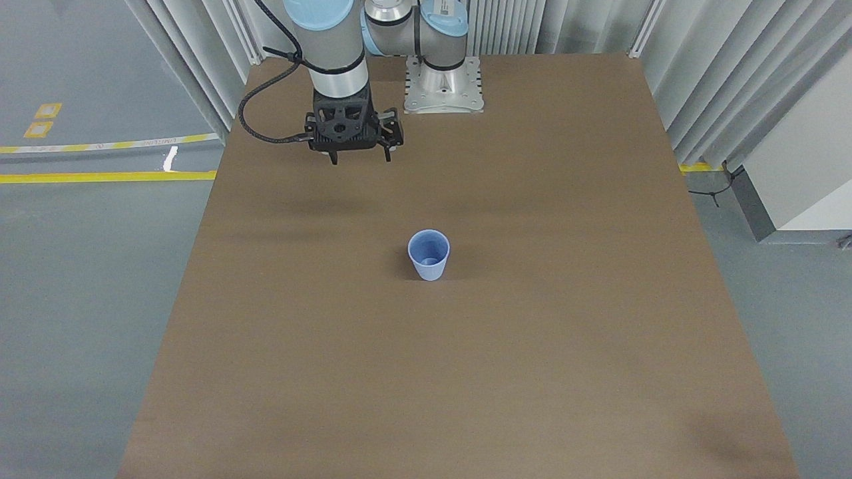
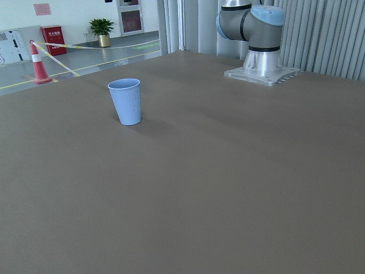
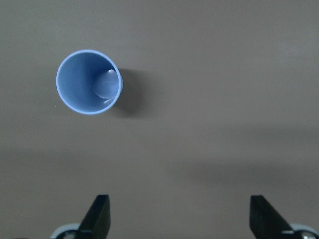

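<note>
A light blue cup [image 1: 428,259] stands upright on the brown tabletop [image 1: 447,367], near the middle in the front view; it also appears in the left view [image 2: 126,103] and, seen from above with a shadow beside it, in the wrist view [image 3: 82,84]. My gripper [image 1: 360,156] is up behind the cup and to its left in the front view, apart from it. In the wrist view its two black fingers stand wide apart at the bottom edge [image 3: 179,219], open with bare tabletop visible between them.
The arm's base plate [image 1: 443,100] sits at the table's back edge, with white curtains [image 1: 559,24] behind. The rest of the tabletop is clear. A cone [image 2: 40,71], a red box and a plant stand beyond the table.
</note>
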